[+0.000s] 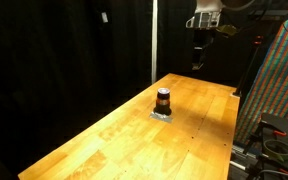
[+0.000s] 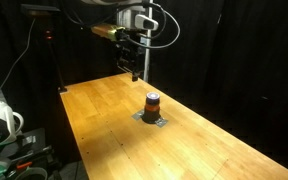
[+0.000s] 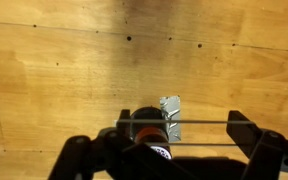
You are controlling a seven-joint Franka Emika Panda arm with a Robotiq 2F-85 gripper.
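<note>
One dark cylinder (image 1: 163, 101) with an orange-brown band and a pale top stands upright on the wooden table. Under its base is a silvery, foil-like patch (image 2: 162, 122). My gripper (image 1: 198, 61) hangs high over the far part of the table, well apart from the cylinder. In the wrist view the gripper has its fingers spread wide, and nothing is held. There, the cylinder's banded side (image 3: 150, 132) shows at the lower middle, partly covered by the gripper body.
Bare wooden table (image 1: 104, 145) surrounds the cylinder on all sides. Black curtains (image 2: 224, 60) hang behind. A cluttered stand with dark items (image 1: 277, 150) is beyond the table's right edge in exterior view 1.
</note>
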